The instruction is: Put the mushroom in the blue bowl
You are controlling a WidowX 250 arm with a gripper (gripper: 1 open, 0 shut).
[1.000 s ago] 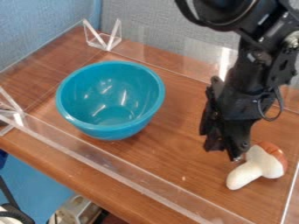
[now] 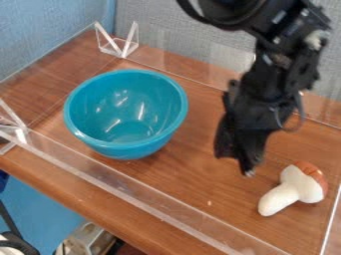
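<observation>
The toy mushroom (image 2: 293, 189), with an orange-brown cap and a white stem, lies on its side at the front right of the wooden table. To its left and farther back stands the blue bowl (image 2: 127, 115), and its inside looks empty. My black gripper (image 2: 248, 164) points down over the table between the two, nearer the mushroom and a little behind it. Dark, slightly blurred fingers make it hard to tell how far apart they are. No object shows between them.
Clear low walls edge the table (image 2: 160, 189), including along the front. Clear plastic brackets (image 2: 118, 42) stand at the back left and the left edge. Bare wood lies between bowl and mushroom.
My gripper has shifted left, away from the mushroom, and is blurred now. The mushroom and the bowl stay in place.
</observation>
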